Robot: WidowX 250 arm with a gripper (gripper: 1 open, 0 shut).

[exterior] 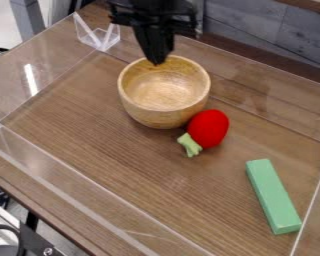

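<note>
A dark gripper (155, 44) hangs above the back of a wide tan bowl (163, 95); its fingers are too dark and small to read clearly. A red object (210, 128) with a pale green top (190, 144) lies at the bowl's front right. A green bar (272, 195) lies at the right front of the wooden table.
A clear plastic piece (99, 30) stands at the back left. The table's left edge runs down to a dark area with a cable at the lower left. The centre front and right rear of the table are bare.
</note>
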